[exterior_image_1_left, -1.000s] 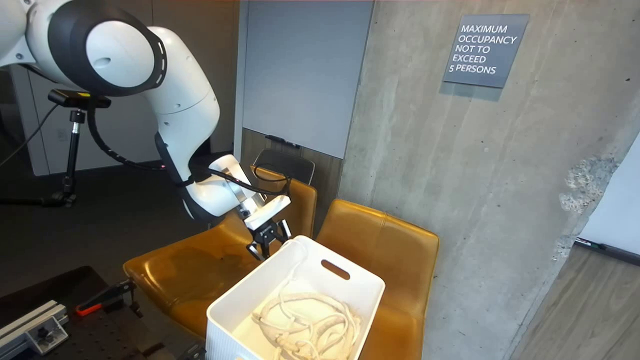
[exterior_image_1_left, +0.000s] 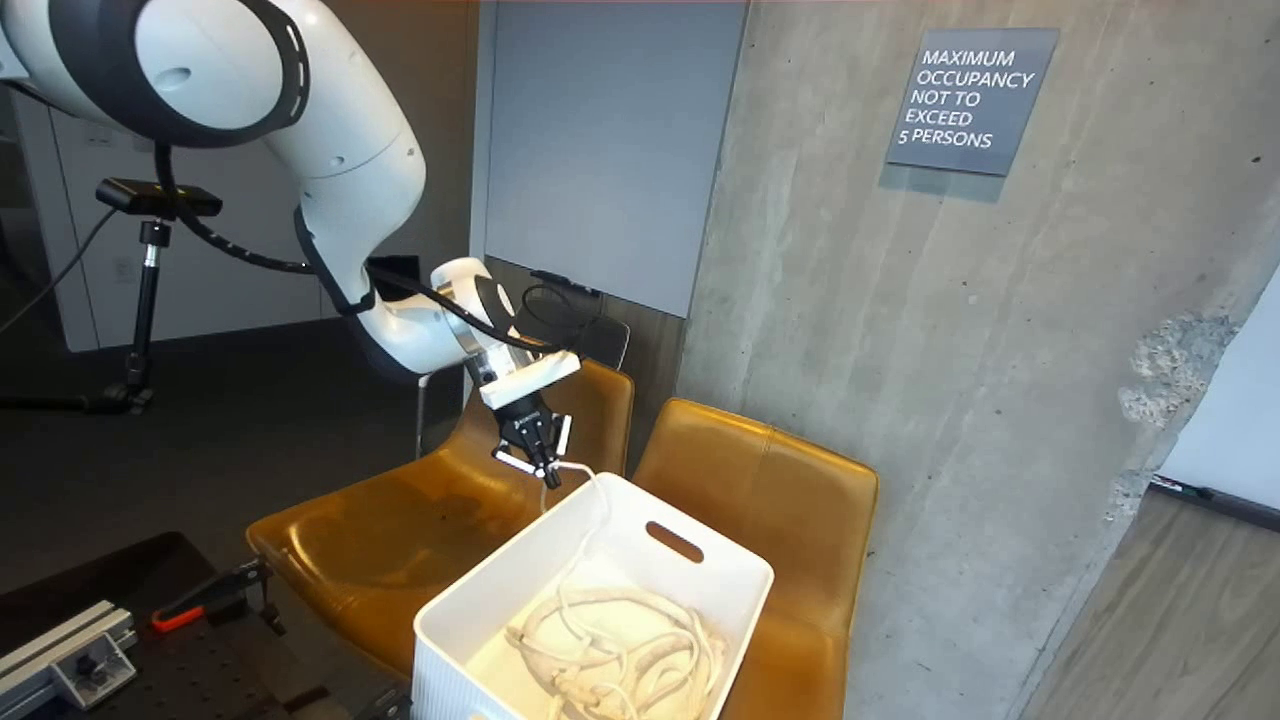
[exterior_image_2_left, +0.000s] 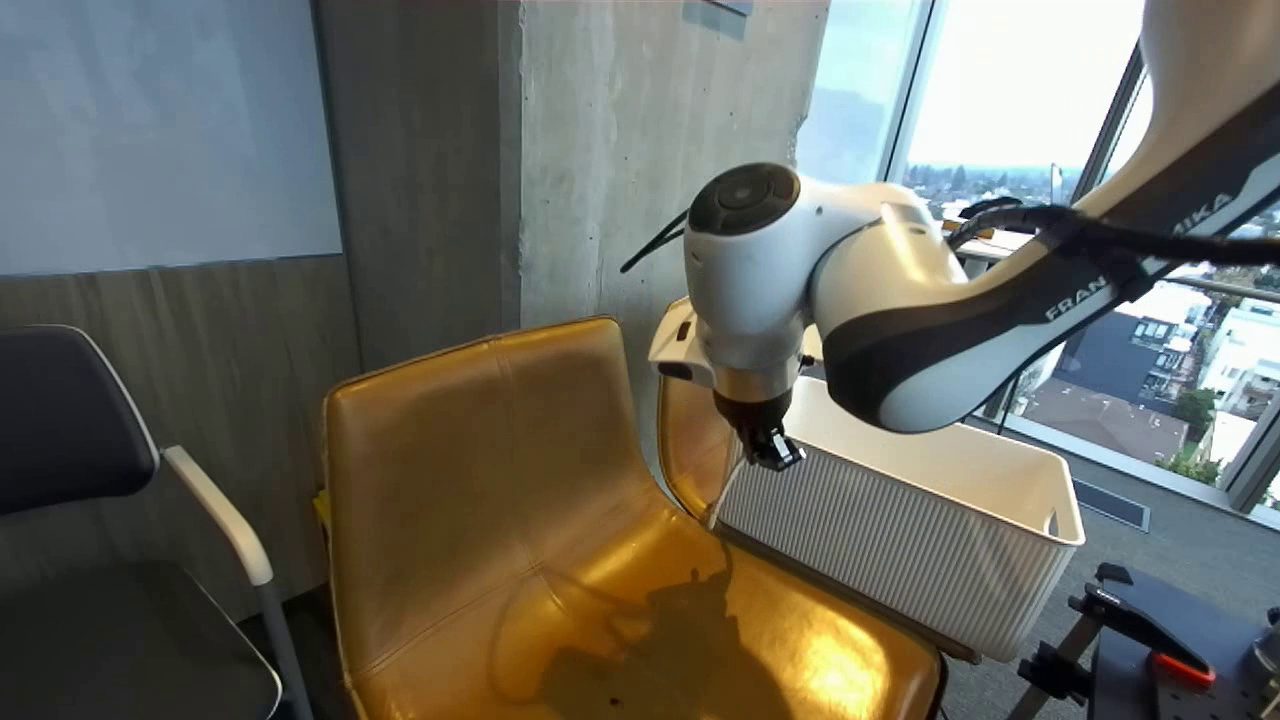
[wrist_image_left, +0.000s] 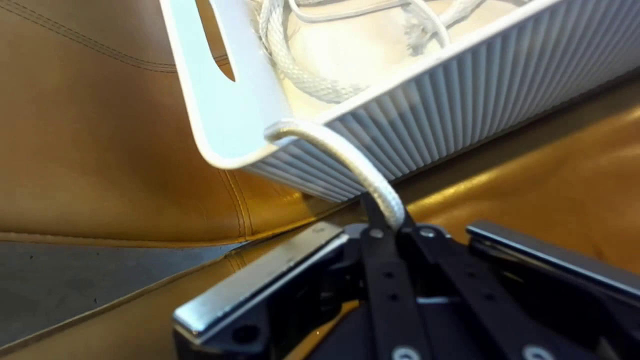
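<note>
Pinched in my shut gripper is a white rope (wrist_image_left: 348, 159) that arcs over the corner rim of the white bin (wrist_image_left: 420, 78). The gripper (exterior_image_1_left: 552, 474) stands outside the bin, near its back left corner and at about the height of the rim. From there the rope (exterior_image_1_left: 582, 470) drops down the inner wall, and more rope (exterior_image_1_left: 624, 654) lies coiled on the bin floor. Exterior view 2 shows my gripper (exterior_image_2_left: 774, 454) beside the ribbed side of the bin (exterior_image_2_left: 888, 528), with a light strand (exterior_image_2_left: 723, 492) hanging below. Where that strand ends is unclear.
The bin rests on tan leather chairs; one chair (exterior_image_2_left: 480, 468) has a clear seat beneath my gripper. A concrete wall (exterior_image_1_left: 960, 360) stands behind. A dark table with a clamp (exterior_image_1_left: 210, 596) is at front left, and a camera tripod (exterior_image_1_left: 144, 300) stands farther back.
My gripper was lower and open outside the bin's corner; now it is shut on the rope and raised. The rope is draped over the rim. The bin has barely shifted.
</note>
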